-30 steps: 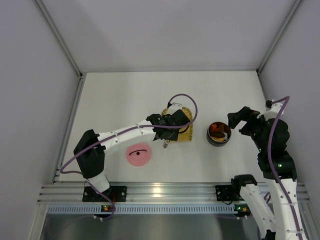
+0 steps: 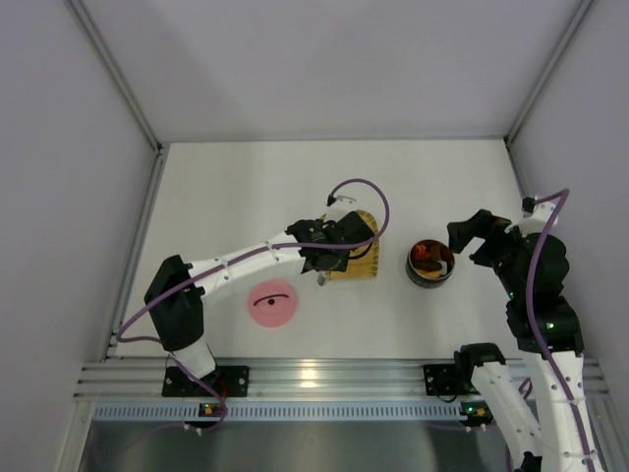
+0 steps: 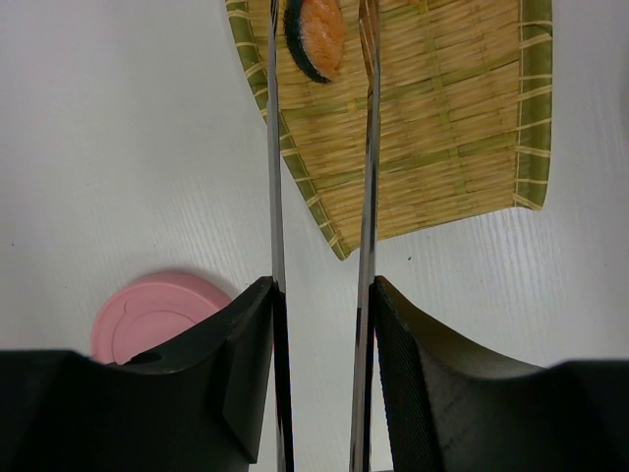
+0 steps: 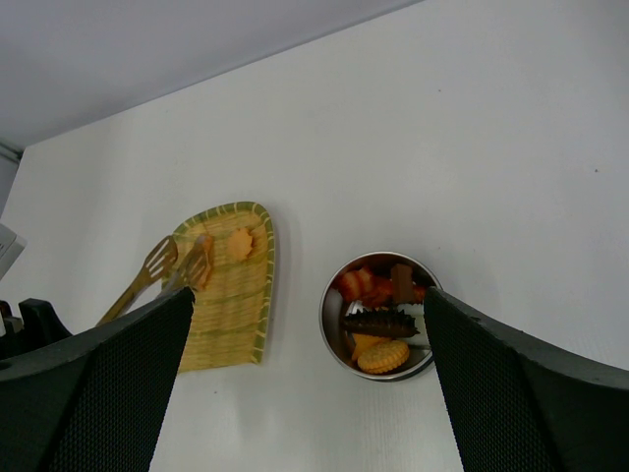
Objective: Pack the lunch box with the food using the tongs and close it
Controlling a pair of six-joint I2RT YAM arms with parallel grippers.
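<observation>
A woven bamboo mat [image 3: 442, 147] lies under my left gripper, whose two long fingers are partly open over it. A salmon-like piece [image 3: 314, 39] with a dark edge sits on the mat between the upper parts of those fingers; whether they touch it I cannot tell. A small orange piece [image 4: 240, 244] is also on the mat. To the mat's right stands a round lunch box [image 2: 429, 279] holding several food pieces, including a round orange cracker-like one [image 4: 382, 357]. My right gripper [image 2: 477, 228] is open above and right of it, holding nothing.
A pink round lid [image 2: 271, 304] lies in front and left of the mat. The white table [image 4: 491, 197] is clear at the back and far left. Metal rails run along the table's edges.
My left gripper and forearm have shifted very slightly toward the back over the mat. The right arm and lunch box have not moved.
</observation>
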